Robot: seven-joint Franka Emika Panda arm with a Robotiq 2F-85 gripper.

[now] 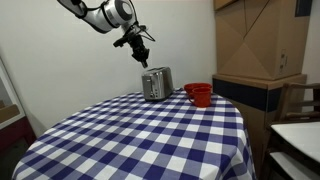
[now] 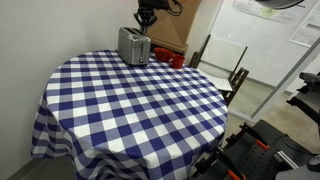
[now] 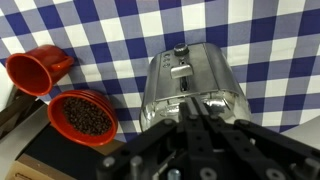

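A silver toaster [image 1: 157, 85] stands upright near the far edge of the checked table; in the wrist view the toaster [image 3: 215, 72] lies below my gripper, with its lever side in sight. My gripper [image 1: 145, 65] hangs just above the toaster's top, pointing down. Its fingers are together and nothing shows between them. From the second exterior view, the gripper [image 2: 140, 27] is likewise over the toaster [image 2: 133, 46]; whether it touches the top cannot be told.
Beside the toaster are a red mug [image 3: 36, 68] and a red container [image 3: 83, 95] holding dark beans. Cardboard boxes [image 1: 250, 40] rise behind them. The rest of the checked tablecloth [image 1: 130, 135] is clear. A chair [image 2: 222, 80] stands beyond the table.
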